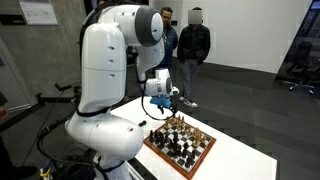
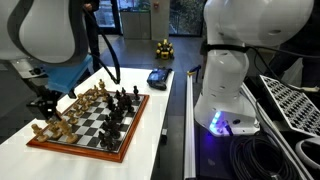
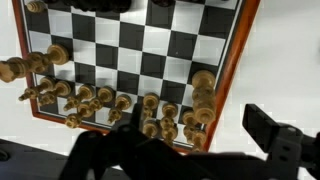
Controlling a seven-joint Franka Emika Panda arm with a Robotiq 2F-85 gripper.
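Observation:
A wooden-framed chessboard lies on the white table. Light pieces stand along one side, and dark pieces stand on the opposite side. My gripper is open over the light side, its black fingers far apart. Between and beyond them in the wrist view are several light pieces, including a tall one near the board's edge. No piece is gripped. In exterior view 2 the gripper hangs low by the light pieces, partly hiding that side.
Bare white tabletop lies to the right of the board in exterior view 1. A dark box-like object rests on the table's far part in exterior view 2. Two people stand behind the table.

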